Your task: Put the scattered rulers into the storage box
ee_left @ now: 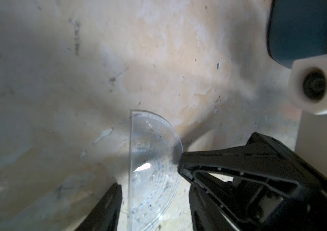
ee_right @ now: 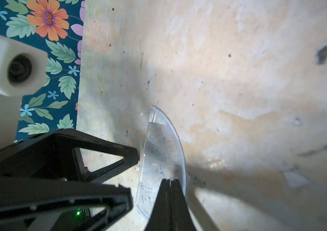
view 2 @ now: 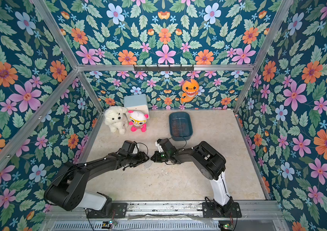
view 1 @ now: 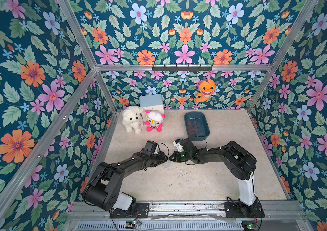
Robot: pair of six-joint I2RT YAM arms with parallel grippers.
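A clear semicircular protractor (ee_left: 152,181) (ee_right: 159,150) is held low over the table between both grippers. My left gripper is open, its fingers either side of the protractor, low over it. My right gripper is shut on the thin protractor, fingertips pinching its lower part in the right wrist view; it also shows at the protractor's curved side in the left wrist view. The dark teal storage box (view 1: 196,127) (view 2: 180,127) stands behind my right gripper; what lies inside is unclear.
A white plush dog (view 1: 132,118), a pink-and-white doll (view 1: 154,122) and a light box with blue lid (view 1: 151,99) stand at the back left. An orange shark toy (view 1: 205,90) is on the back wall. The table (view 1: 248,134) has free room at front and right.
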